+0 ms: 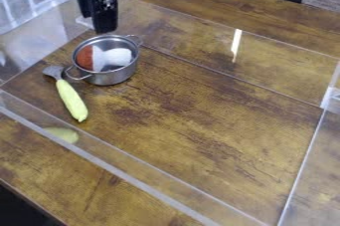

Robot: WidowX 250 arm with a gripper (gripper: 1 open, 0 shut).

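My gripper is at the top left, above and behind a steel pot, open as far as its dark fingers show. The pot holds an orange-red object and a white object. A grey utensil with a yellow handle lies left of and in front of the pot.
The wooden table is clear in the middle and right. Clear panels run along its left, front and right edges. A small white strip is at the back right.
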